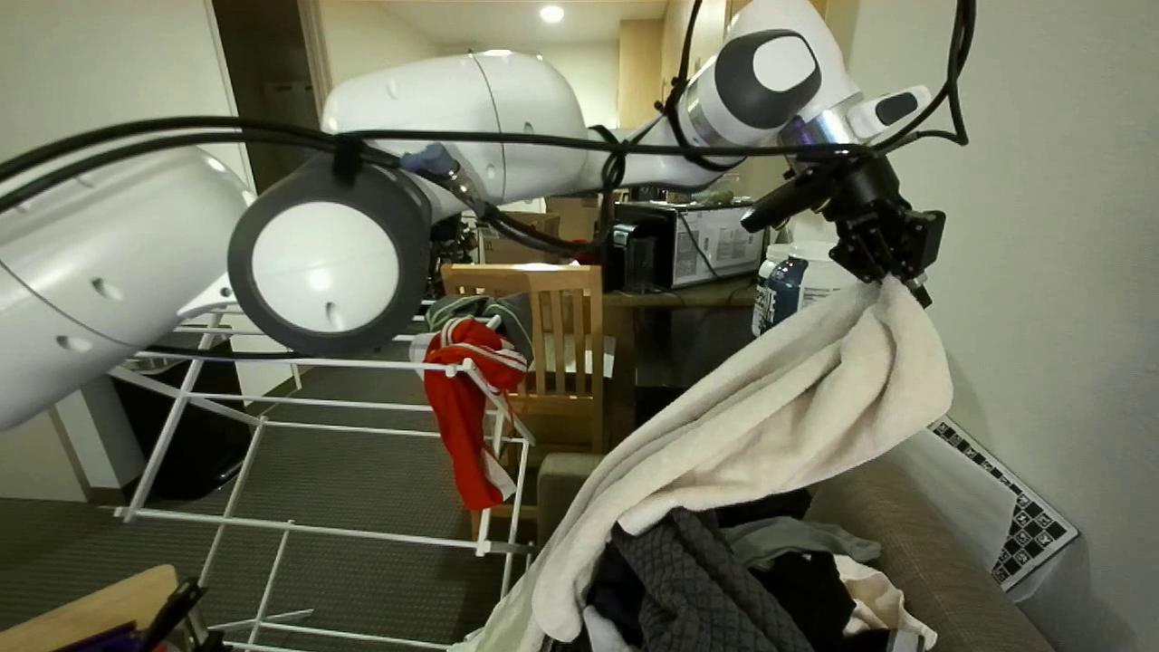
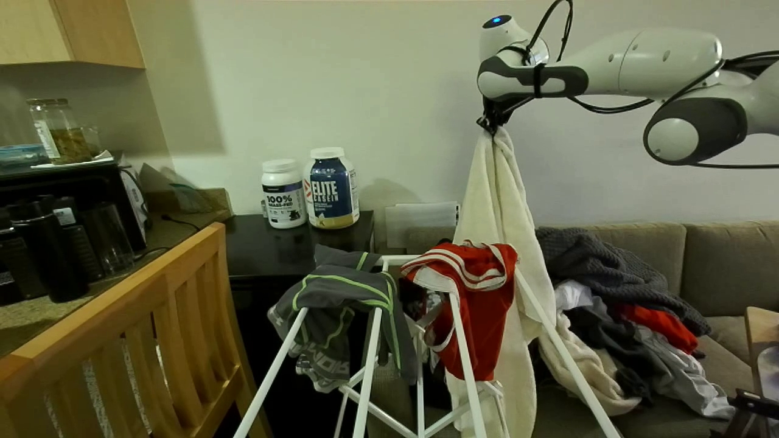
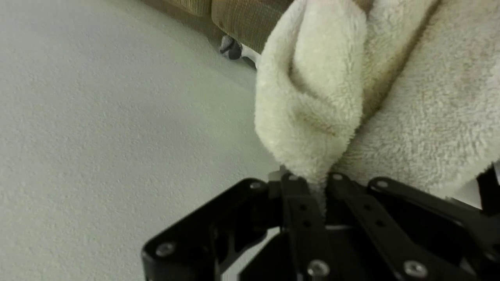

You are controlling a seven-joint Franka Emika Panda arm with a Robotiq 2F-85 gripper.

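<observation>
A long cream towel (image 1: 750, 424) hangs from my gripper (image 1: 886, 284), which is shut on one end of it. Its lower part slopes down past the clothes pile to the bottom of exterior view 1. In exterior view 2 the towel (image 2: 496, 197) drops behind the drying rack, its foot partly hidden there. The wrist view has the bunched towel (image 3: 318, 93) pinched between the black fingers, with the pale wall to the left. On the white drying rack (image 1: 315, 532) hang a red garment (image 1: 462, 424) and a grey garment with green trim (image 2: 343, 292).
Dark, grey and white clothes (image 1: 706, 587) lie heaped on the brown sofa (image 2: 650, 252). Two tubs, one white (image 2: 283, 197) and one blue-labelled (image 2: 330, 190), stand on a black cabinet. A wooden chair (image 1: 565, 337) is beyond the rack. Much of the rack's bars are bare.
</observation>
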